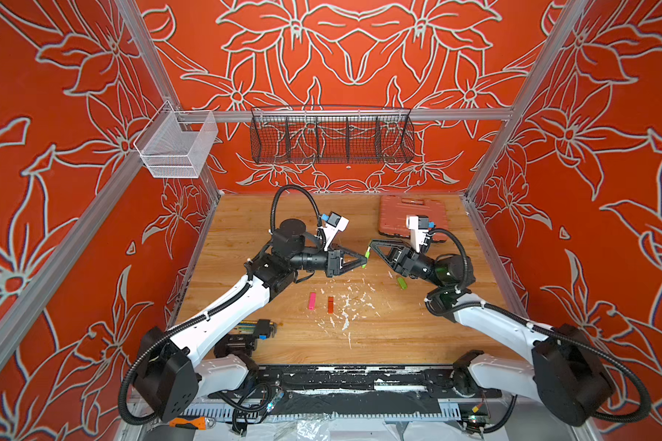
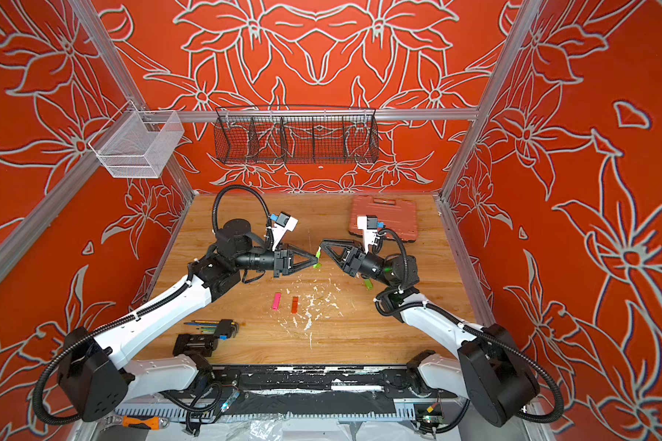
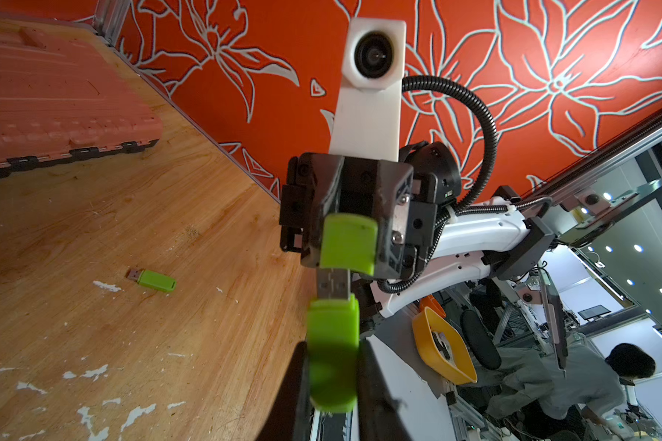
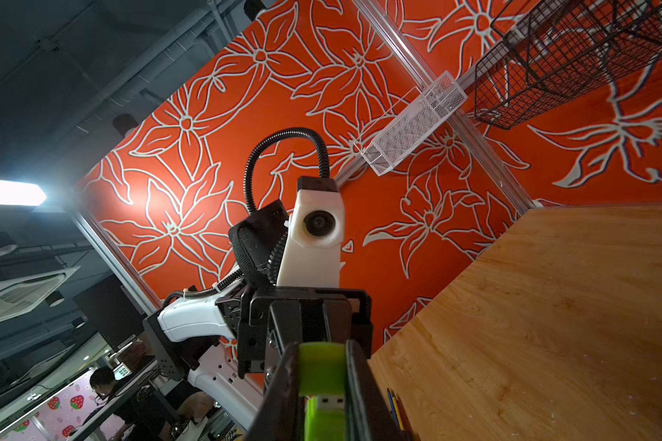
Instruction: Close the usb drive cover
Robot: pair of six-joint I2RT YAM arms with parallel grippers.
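Note:
My left gripper [image 1: 362,261] is shut on a lime green USB drive body [image 3: 333,352], held in the air above the table, its silver plug pointing toward the right gripper. My right gripper [image 1: 373,245] is shut on the matching green cover [image 3: 348,242], lined up with the plug. In the left wrist view bare metal shows between cover and body; whether the plug's end is inside the cover is hard to tell. Another green drive with exposed plug [image 3: 151,279] lies on the table.
A pink piece [image 1: 312,300] and a red piece [image 1: 330,304] lie on the table [image 1: 228,235]. A red case [image 1: 412,217] sits at the back right, tools [image 1: 250,332] at the front left. Wire baskets [image 1: 331,136] hang on the walls.

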